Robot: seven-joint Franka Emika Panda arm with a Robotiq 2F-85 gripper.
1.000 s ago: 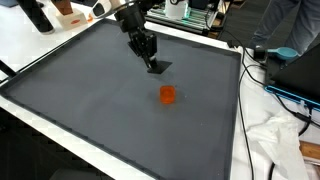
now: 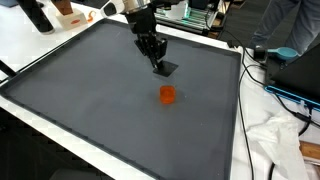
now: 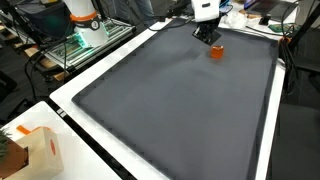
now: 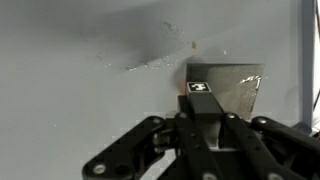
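Observation:
My gripper (image 2: 154,60) is shut on the black handle (image 4: 203,104) of a flat tool, with the fingers closed around it in the wrist view. The tool's square metal blade (image 4: 236,84) shows behind the handle there, and appears as a dark plate (image 2: 166,69) in exterior view 1. A small orange round object (image 2: 167,94) stands on the grey table just in front of the blade; in exterior view 2 it is the orange piece (image 3: 217,52) beside the gripper. Whether blade and orange object touch is hard to tell.
The grey table (image 2: 90,100) is mostly bare, with wide free room left and in front. A white cloth or bag (image 2: 272,143) and dark cables lie beyond its right edge. Bins and an orange-and-white container (image 2: 65,8) stand at the far left.
The gripper and the tool's blade have shifted slightly to the right in exterior view 1. The orange object stays in place.

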